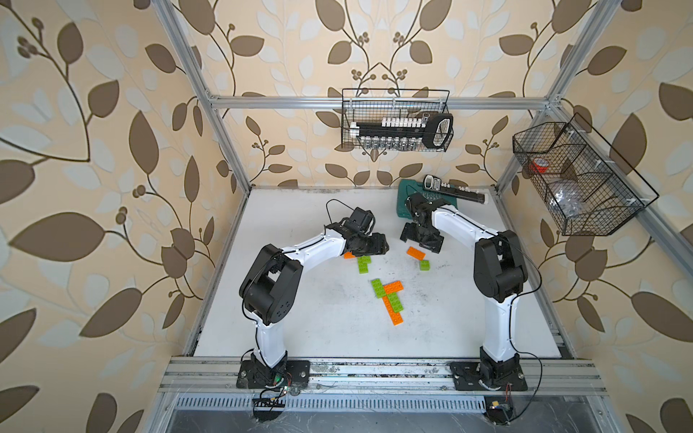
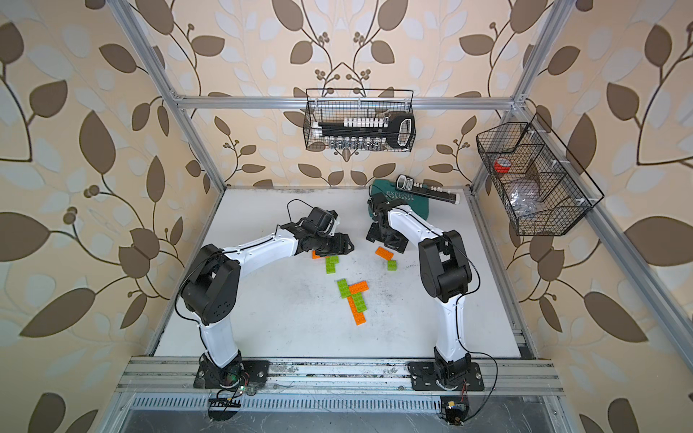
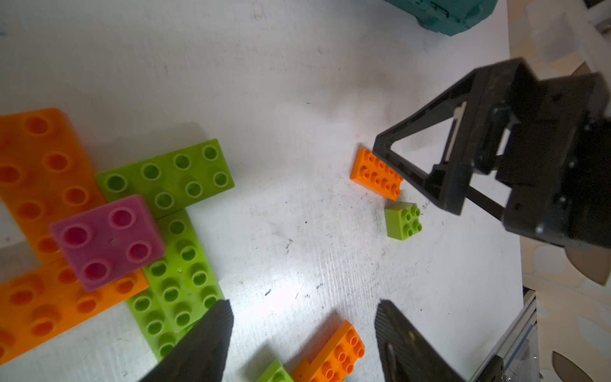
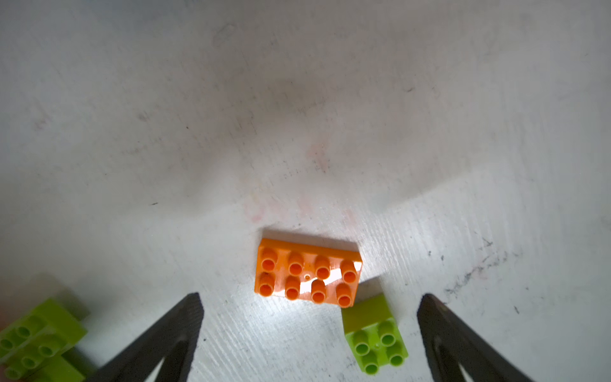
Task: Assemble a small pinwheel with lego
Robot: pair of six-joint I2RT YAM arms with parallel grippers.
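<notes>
My left gripper hangs open over a cluster of orange plates (image 3: 25, 178) and green plates (image 3: 177, 273) with a pink brick (image 3: 108, 242) on top, seen in the left wrist view. My right gripper is open above a loose orange plate (image 4: 307, 273) and a small green brick (image 4: 372, 331), nothing between its fingers. Nearer the front, at the table's middle, lies a second group of orange and green plates (image 1: 395, 303), flat on the table.
A green case (image 1: 405, 198) with a black tool on it lies at the back right. Wire baskets (image 1: 584, 180) hang on the back and right walls. The table (image 1: 245, 223) is clear at the left.
</notes>
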